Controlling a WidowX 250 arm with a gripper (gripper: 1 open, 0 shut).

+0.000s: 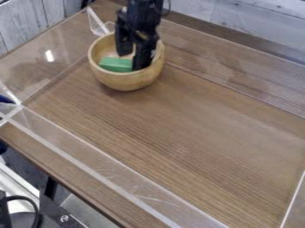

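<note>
A round wooden bowl (127,75) stands on the wooden table toward the upper middle, with a green object (116,64) inside it. The dark gripper (134,55) reaches into the bowl from above, over and beside the green object. Its fingers are blurred, and whether they touch the object cannot be told.
Wide bare wooden surface (191,151) lies in front and to the right. Dark cables (30,205) lie at the lower left. Some pale clutter stands at the left edge and behind the bowl.
</note>
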